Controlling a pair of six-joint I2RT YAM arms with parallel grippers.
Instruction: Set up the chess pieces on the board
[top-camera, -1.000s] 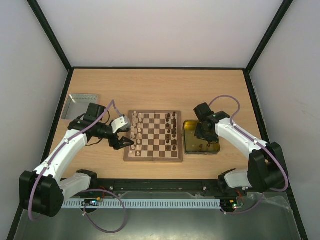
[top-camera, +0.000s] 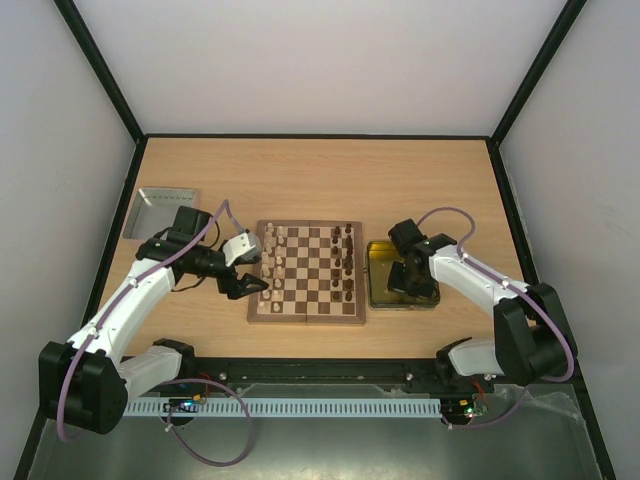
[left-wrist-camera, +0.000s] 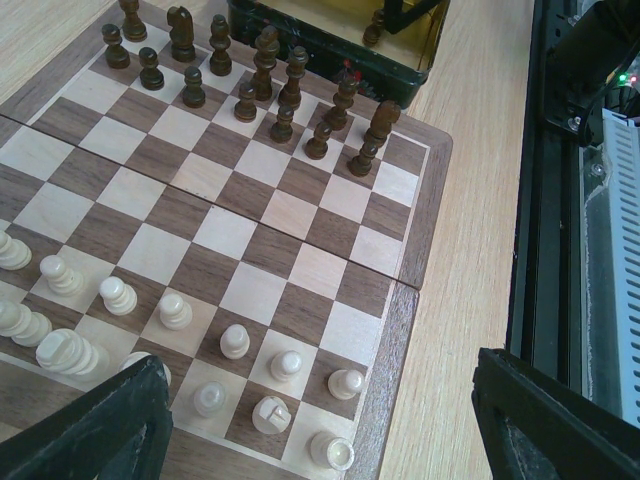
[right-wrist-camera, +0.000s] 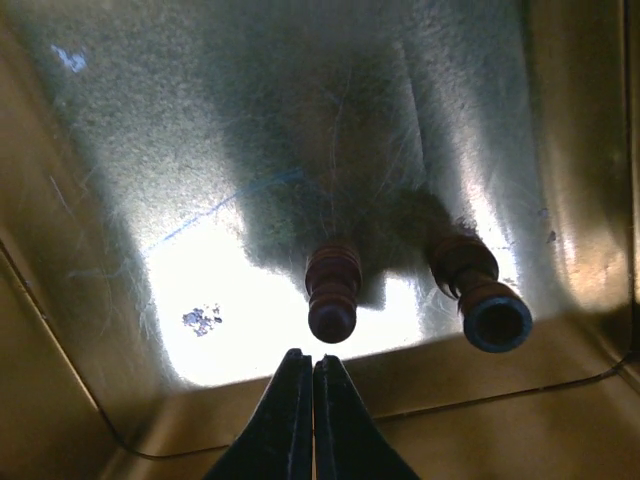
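Observation:
The chessboard (top-camera: 306, 316) holds white pieces along its left side and dark pieces along its right. In the left wrist view a white pawn (left-wrist-camera: 175, 311) and a dark pawn (left-wrist-camera: 194, 88) stand among them. My left gripper (top-camera: 242, 284) is open over the board's left edge, nothing between its fingers. My right gripper is shut and empty inside the brass tray (top-camera: 380, 255), beside a dark piece (right-wrist-camera: 332, 295); another dark piece (right-wrist-camera: 480, 295) lies to its right.
A silver tray (top-camera: 160, 200) sits at the back left. The wood table (top-camera: 320, 170) is clear behind the board. Black frame rails and walls border the table.
The right arm has moved toward the front of the table, lower over the brass tray, since a second ago. There my right gripper's fingers closed without catching the dark piece next to them. The left arm and board look unchanged.

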